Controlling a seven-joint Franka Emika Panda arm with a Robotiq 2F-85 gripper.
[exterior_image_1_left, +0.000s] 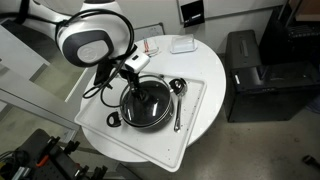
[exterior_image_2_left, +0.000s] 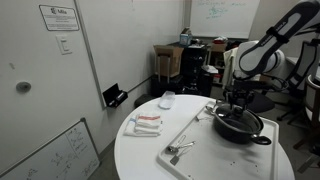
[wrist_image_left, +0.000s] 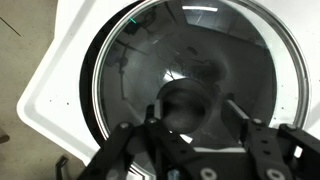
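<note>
A dark pot (exterior_image_2_left: 238, 128) stands on the white tray, with a black side handle (exterior_image_1_left: 113, 119) toward the left in exterior view 1. Its glass lid (wrist_image_left: 225, 65) has a bright metal rim and a round black knob (wrist_image_left: 185, 103). In the wrist view, a black crescent shows beyond the lid's left rim. My gripper is over the lid, its fingers spread apart to either side of the knob. Contact between fingers and knob is hard to make out. The arm partly hides the knob in both exterior views.
A ladle (exterior_image_1_left: 178, 104) lies on the tray (exterior_image_1_left: 176, 152) right beside the pot. A folded cloth (exterior_image_2_left: 145, 125) and a clear container (exterior_image_1_left: 183, 44) rest on the white round table (exterior_image_2_left: 140, 158). The tray's near part is mostly bare.
</note>
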